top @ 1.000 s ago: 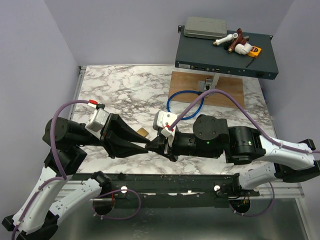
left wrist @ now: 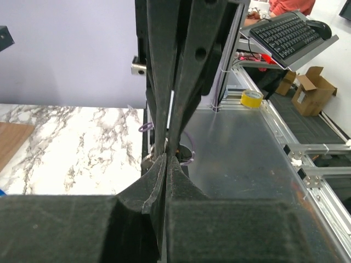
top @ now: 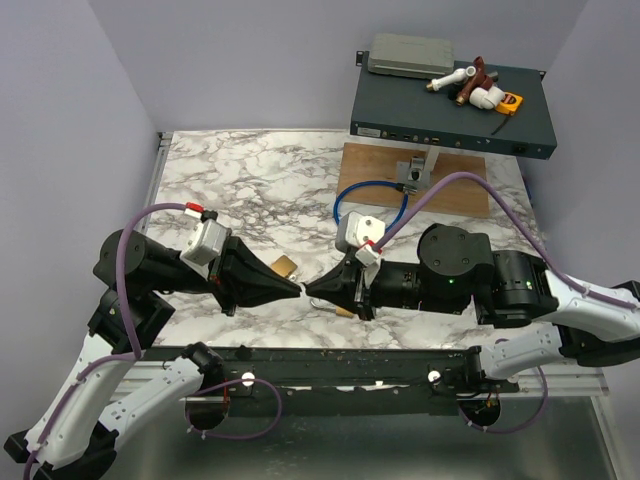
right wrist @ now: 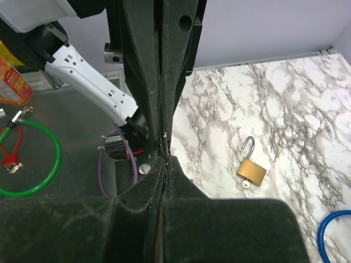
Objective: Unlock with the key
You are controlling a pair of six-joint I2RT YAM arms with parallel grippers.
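Observation:
My left gripper (top: 299,291) and my right gripper (top: 308,288) are both shut, tip facing tip with almost no gap, above the front of the marble table. A tiny silver spot shows at the right fingers (left wrist: 160,118) in the left wrist view; I cannot tell what it is. No key shows clearly in either gripper. A brass padlock (right wrist: 252,171) lies on the table, its shackle swung open, a small silver round piece at its lower edge. In the top view this padlock (top: 284,266) lies beyond the fingertips. A second brass body (top: 344,313) is mostly hidden under the right gripper.
A blue cable (top: 340,203) loops beside a wooden board (top: 366,163) at the back right. Above it hangs a dark shelf (top: 400,110) carrying several items. The marble at the back left is clear.
My left gripper has closed from a wide opening and shifted slightly right. Just now my right gripper has drawn back to the right, uncovering part of the second brass body.

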